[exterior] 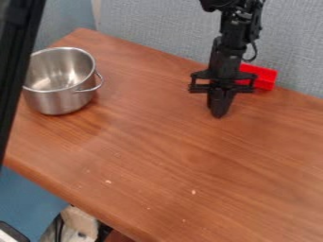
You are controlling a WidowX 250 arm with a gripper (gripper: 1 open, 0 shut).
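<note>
My black gripper point(220, 108) points down at the back of the wooden table point(164, 170), right of centre, its tip low at or near the tabletop. A red object point(263, 77) sits behind it against the grey back wall, partly hidden by the arm. Whether the fingers are open or shut is too dark and small to tell.
A steel pot point(60, 83) with wire handles stands at the left of the table. The middle and front of the table are clear apart from small specks. A black arm runs up the left edge of the view, close to the camera.
</note>
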